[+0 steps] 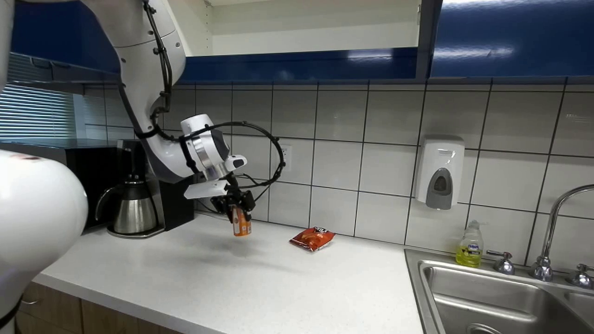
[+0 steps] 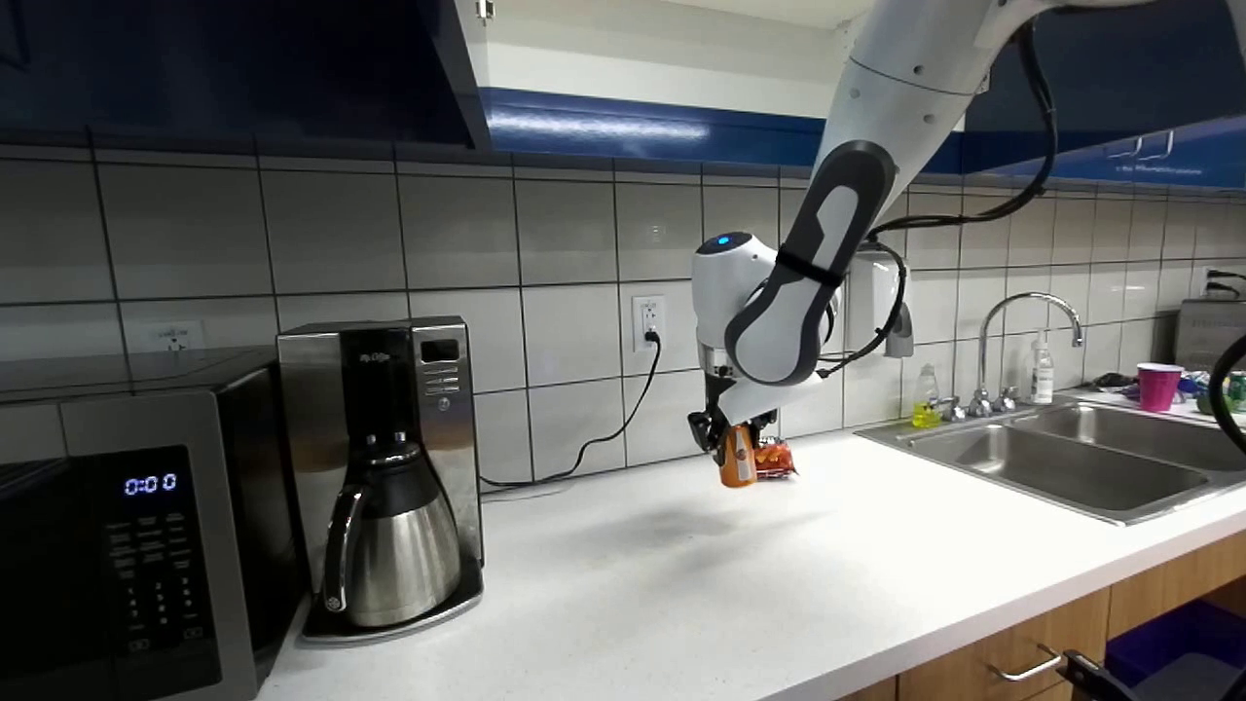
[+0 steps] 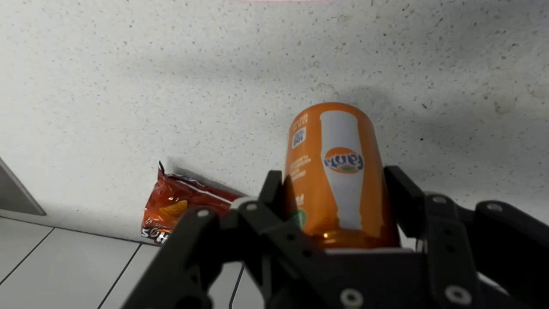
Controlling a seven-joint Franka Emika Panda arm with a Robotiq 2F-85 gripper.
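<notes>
An orange Fanta can is clasped between the black fingers of my gripper, which is shut on it. In the first exterior view the can hangs above the white counter, tilted slightly, its upper part hidden by the gripper. From the second exterior view, the can appears just in front of a red chip bag. That bag lies on the counter near the tiled wall, to the right of the can in the first exterior view.
A coffee maker with a steel carafe stands beside a microwave. Overhead is an open cabinet with a blue lower edge. The sink and a soap bottle are at right. The counter's middle is clear.
</notes>
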